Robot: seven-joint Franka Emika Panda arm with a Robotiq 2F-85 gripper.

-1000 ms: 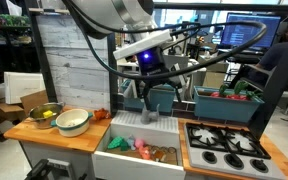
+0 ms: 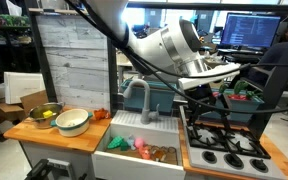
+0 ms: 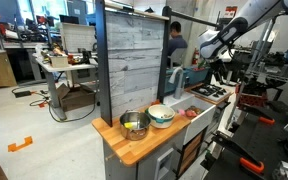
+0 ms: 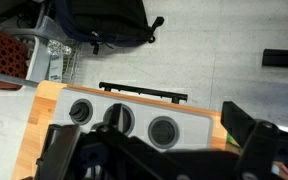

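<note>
My gripper (image 2: 210, 106) hangs over the stove (image 2: 227, 158) at the right end of the counter, in exterior view 1. From the wrist view, the gripper has its two dark fingers spread apart, with a stove knob (image 4: 163, 131) showing below the gap between them. Nothing appears held. The white sink (image 2: 137, 165) to the left holds several small coloured items, among them a green one (image 2: 120, 143). A white pot (image 2: 72, 122) and a metal pot (image 2: 44, 114) with yellow things inside stand on the wooden counter at the left.
Behind the stove stands a teal rack (image 2: 164, 98) with red and green items. The tap (image 2: 144, 97) rises at the back of the sink. A black bag (image 4: 102, 18) lies on the floor beyond the counter's front edge. Cables loop beside the arm.
The arm has swung to the right, from above the sink to above the stove. The pots and the items in the sink look unmoved.
</note>
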